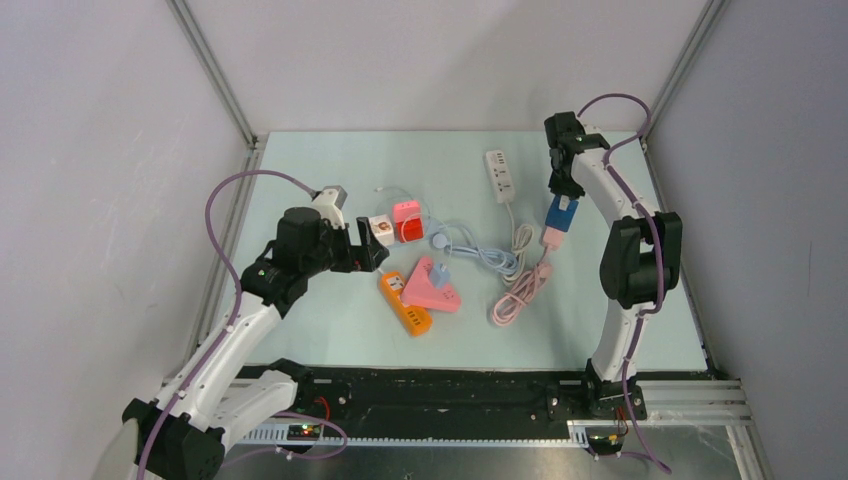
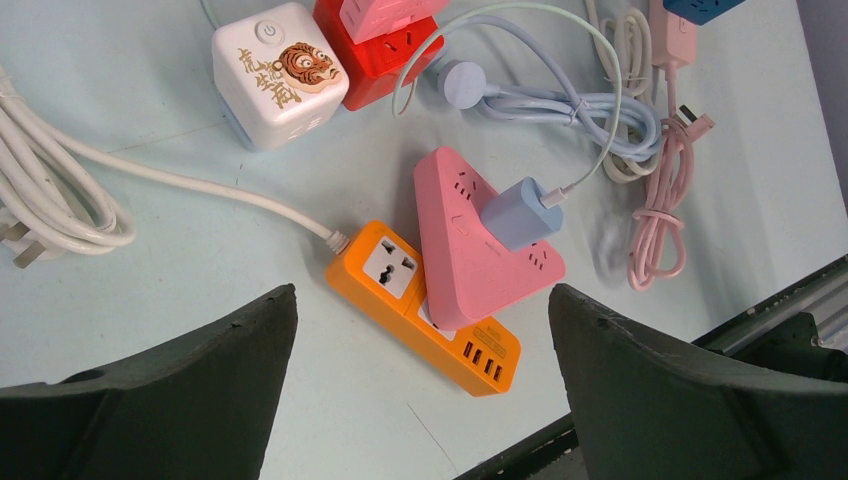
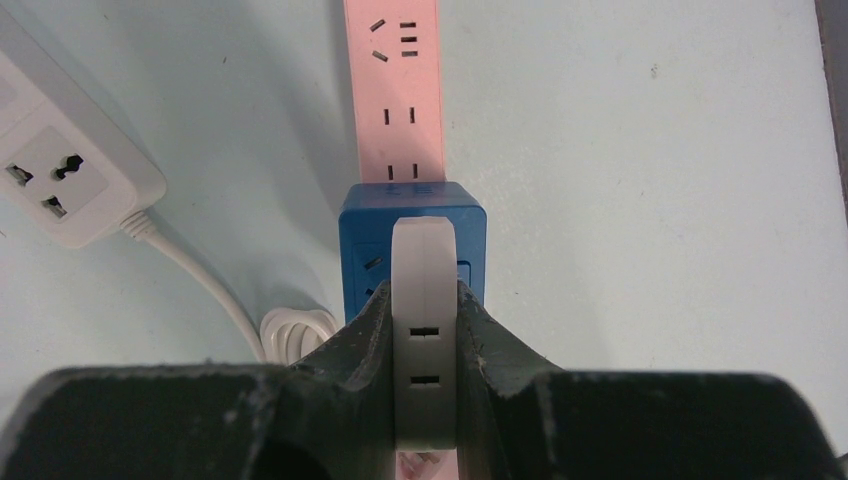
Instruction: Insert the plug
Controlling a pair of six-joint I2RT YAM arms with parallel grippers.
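Observation:
A slim white plug [image 3: 424, 335] stands against the face of a blue cube socket [image 3: 362, 225], and its prongs are hidden. In the right wrist view, the dark fingers [image 3: 372, 345] of my right gripper press in on both sides of the plug, shut on it. The blue cube [image 1: 561, 214] rests on a pink power strip [image 3: 398, 90] at the right of the table. Over on the left, my left gripper [image 1: 366, 245] is open, with nothing between its fingers.
Near the right gripper lies a white power strip [image 1: 500, 177]. An orange strip [image 2: 425, 325], a pink triangular socket block [image 2: 465, 240], a white cube [image 2: 280, 75] and a red cube [image 2: 375, 70] sit below the left one. Coiled cables [image 1: 490, 258] cross the middle.

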